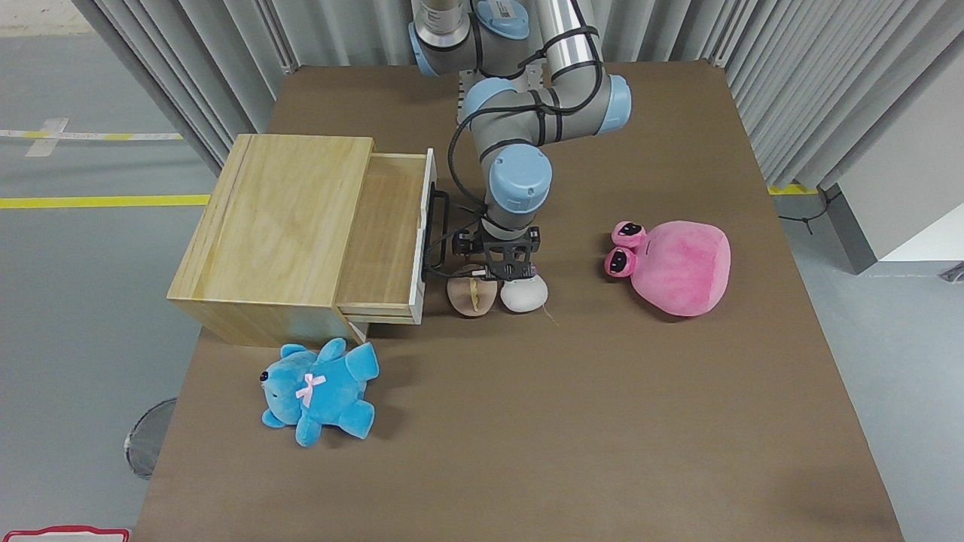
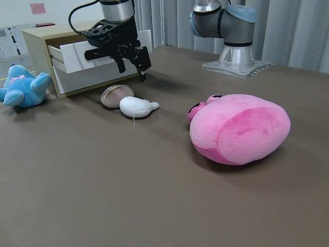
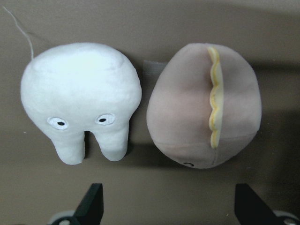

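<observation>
My gripper hangs open, with nothing between its fingers, above two small plush toys. The white tooth-shaped plush point(image 3: 80, 93) lies at the left of the wrist view, two short legs toward the fingers. The round tan plush point(image 3: 185, 105) with a yellow frill lies beside it, at the right. In the front view both are partly under the gripper. A light wooden cabinet point(image 1: 262, 217) has its drawer point(image 1: 384, 235) pulled out; the drawer's visible floor is bare.
A blue bear plush point(image 1: 330, 393) lies in front of the cabinet. A pink plush point(image 1: 678, 266) with large eyes lies to the right. The front of the brown table point(image 1: 587, 433) is clear.
</observation>
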